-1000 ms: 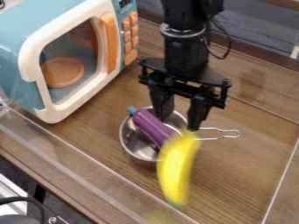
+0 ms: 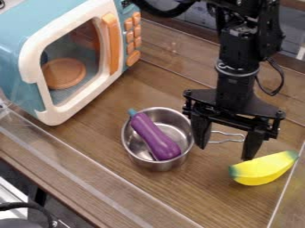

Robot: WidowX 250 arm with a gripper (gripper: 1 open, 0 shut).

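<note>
My black gripper (image 2: 226, 135) hangs open at the right of centre, over the pot's handle and behind the banana, with nothing between its fingers. A steel pot (image 2: 136, 153) holds a purple eggplant (image 2: 159, 139) lying at a slant. A yellow toy banana (image 2: 263, 169) lies on the wooden table at the lower right, in front of the gripper.
A toy microwave (image 2: 43, 32) in blue and white stands closed at the upper left, an orange disc (image 2: 63, 73) inside. Bare table (image 2: 167, 196) lies in front of the pot. A dark cable and white object sit at the lower left corner.
The arm has moved right and toward the camera. About a second ago the banana was a blurred shape over the pot; it now lies at the right.
</note>
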